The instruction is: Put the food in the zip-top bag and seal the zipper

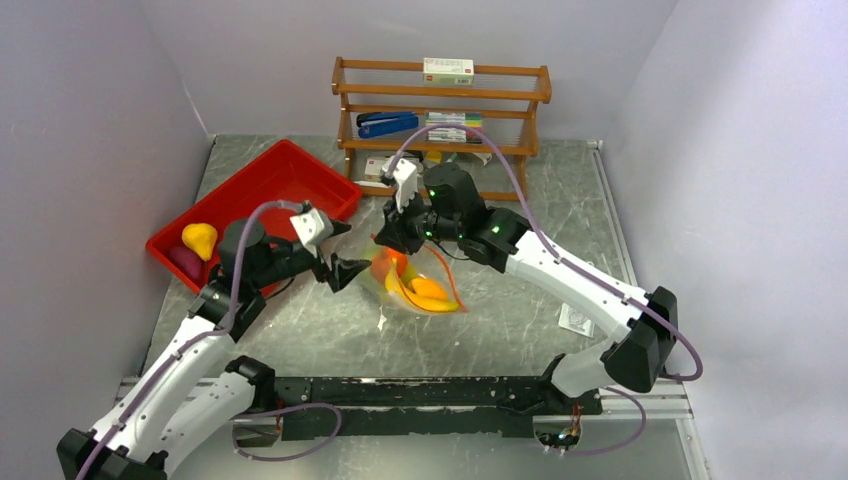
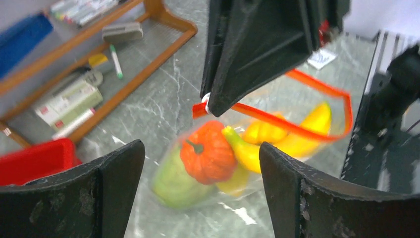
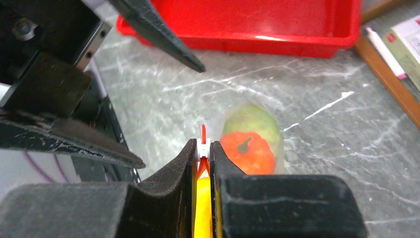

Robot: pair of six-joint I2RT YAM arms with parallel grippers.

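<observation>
A clear bag with an orange zip strip (image 2: 317, 131) holds toy food: an orange pumpkin (image 2: 209, 153), a green piece (image 2: 181, 186), a banana (image 1: 425, 300) and other yellow pieces. My right gripper is shut on one end of the strip, where a white zipper tab (image 3: 203, 149) shows between its fingertips. In the left wrist view the strip runs off as an open loop, so the bag's mouth gapes. My left gripper (image 1: 350, 252) stands open to the left of the bag, its fingers apart and empty.
A red tray (image 1: 290, 160) at the back left holds a yellow pear (image 1: 199, 240) and a purple piece (image 1: 186, 262). Behind stands a wooden rack (image 1: 440, 95) with boxes and a blue stapler. Table room in front of the bag is clear.
</observation>
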